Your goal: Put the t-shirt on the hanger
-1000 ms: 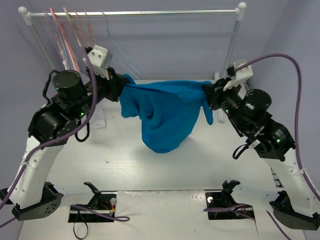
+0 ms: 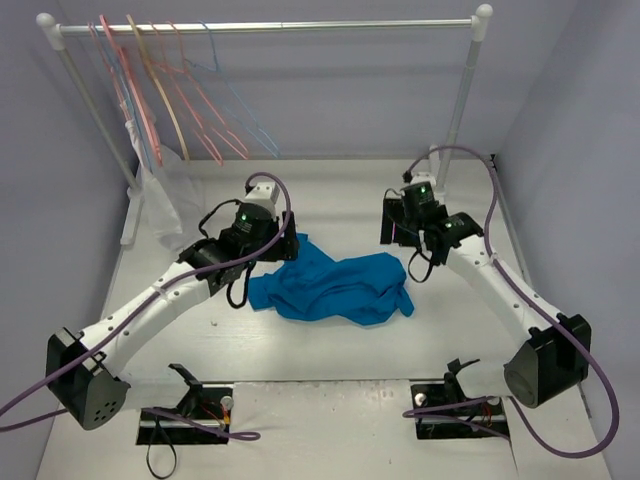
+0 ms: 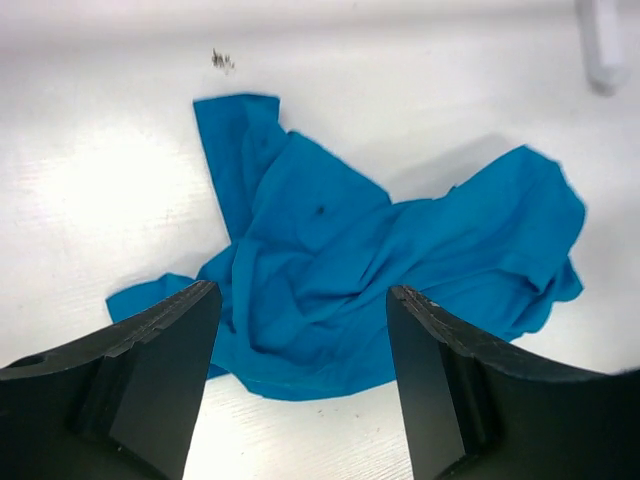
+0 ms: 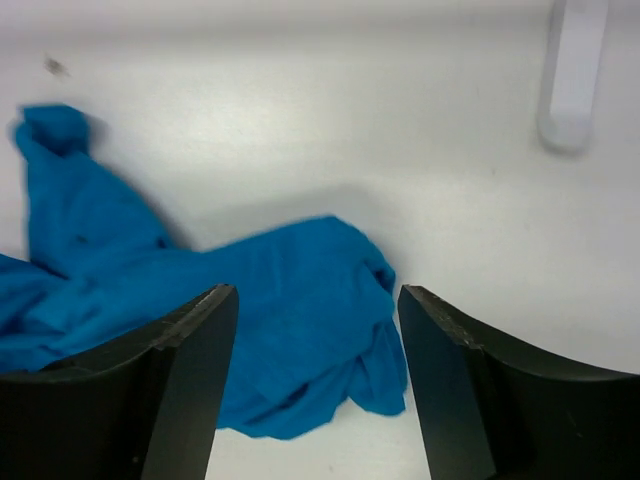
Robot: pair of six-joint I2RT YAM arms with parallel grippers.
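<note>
The blue t-shirt (image 2: pixel 330 287) lies crumpled on the white table. Its folds spread across the left wrist view, where the shirt (image 3: pixel 310 260) shows between and beyond the fingers. Above its left upper part hovers my left gripper (image 2: pixel 285 245), open and empty. Over the shirt's right end, slightly behind it, is my right gripper (image 2: pixel 392 240); its fingers stand apart around a view of the cloth (image 4: pixel 310 310), gripping nothing. Several hangers (image 2: pixel 200 95) in pink, blue and tan hang on the left part of the rack's bar (image 2: pixel 300 27).
A white cloth (image 2: pixel 165 195) hangs at the rack's left post. The right post's foot (image 2: pixel 435 165) stands on the table at the back right. Bare table (image 2: pixel 310 355) lies in front of the shirt. Purple cables loop along both arms.
Both arms came down with the shirt stretched between them, laying it on the table. Over the last second the right gripper has come off the shirt's right end.
</note>
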